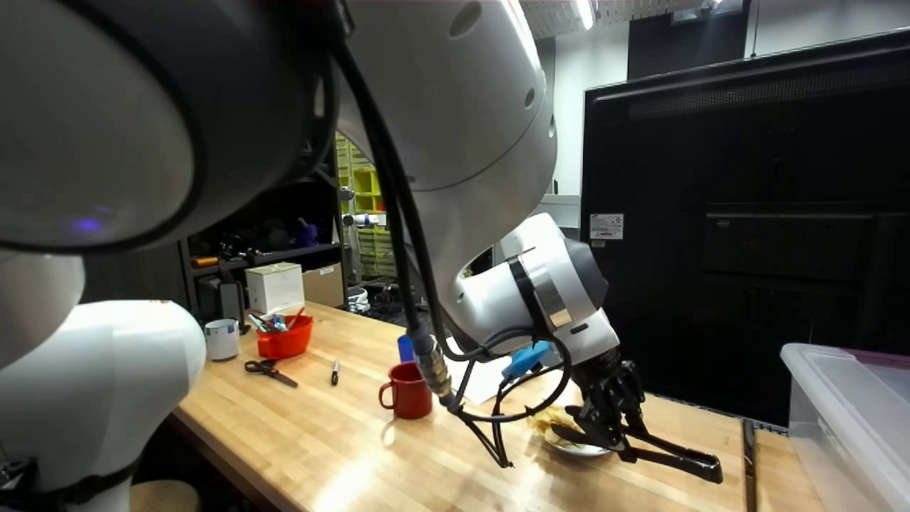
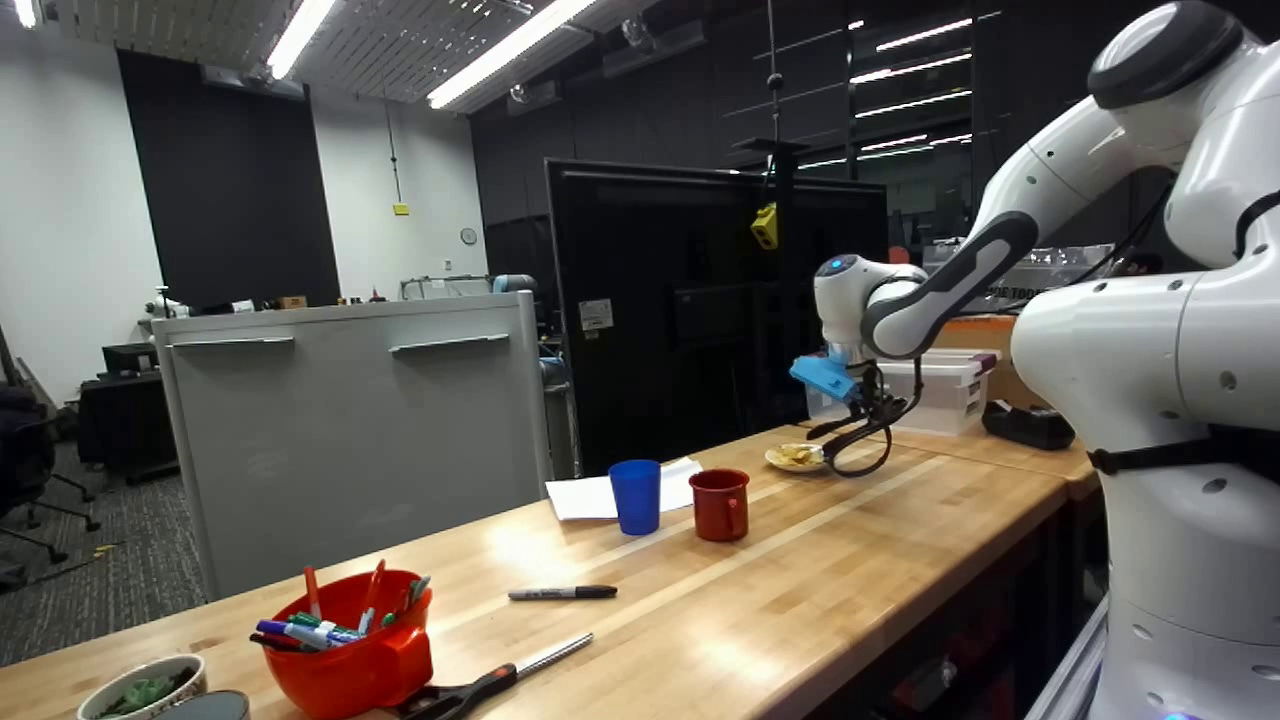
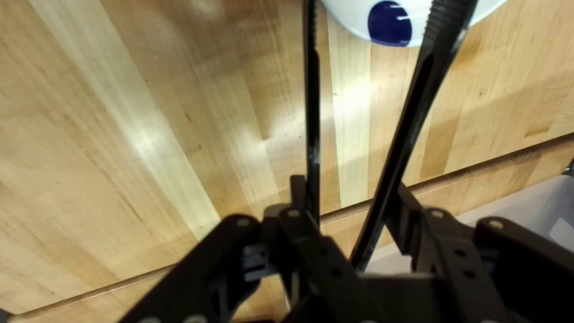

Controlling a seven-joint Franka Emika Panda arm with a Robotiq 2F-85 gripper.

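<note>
Long black tongs point(image 3: 313, 129) run between the fingers of my gripper in the wrist view. The pads seem to rest against their two arms, which spread apart toward ribbed ends at the top. A white bowl or plate point(image 3: 350, 13) with a dark blue spot lies beneath those ends, partly cut off by the frame. In exterior view 1, yellow chips point(image 1: 556, 418) show on the dish, with my gripper point(image 1: 616, 427) just beside and above it. The rounded end of the tongs point(image 1: 704, 466) sticks out to the right. The tips' exact height over the chips cannot be told.
A red mug point(image 2: 720, 506), a blue cup point(image 2: 636, 496) and white paper point(image 2: 581, 499) stand or lie along the table. Farther off are a marker point(image 2: 561, 593), scissors point(image 2: 492, 684) and a red pen holder point(image 2: 360, 666). A clear plastic bin point(image 1: 844, 418) borders the right side.
</note>
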